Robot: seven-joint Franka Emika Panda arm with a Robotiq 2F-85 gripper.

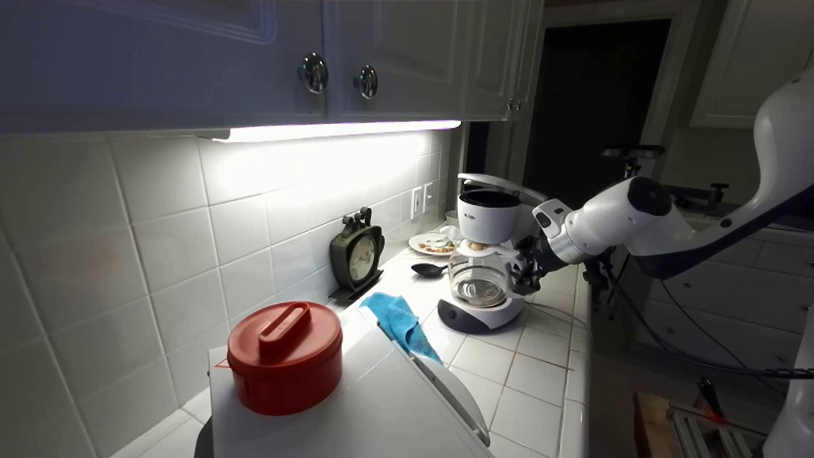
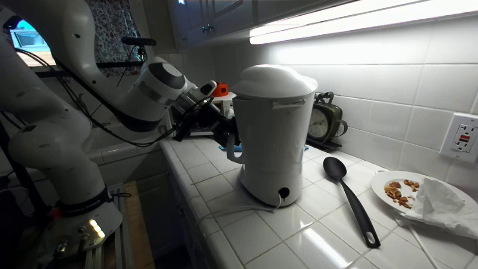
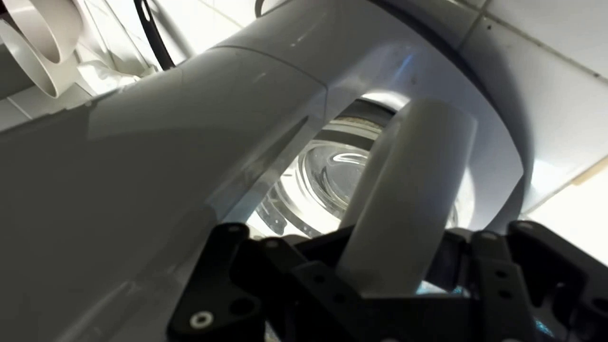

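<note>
A white coffee maker with its lid raised stands on the tiled counter. Its glass carafe sits in the base and looks clear. The carafe's pale handle crosses in front of my black gripper in the wrist view, with dark finger parts showing on both sides. My gripper is shut, at the handle; the handle hides its fingertips, so a hold on it does not show. From the other side, the handle hangs beside the gripper's dark fingers.
A blue cloth and a red lidded pot are nearer exterior view 1. Behind the maker lie a black spoon and a plate with nuts and a napkin. A power cord trails across the counter.
</note>
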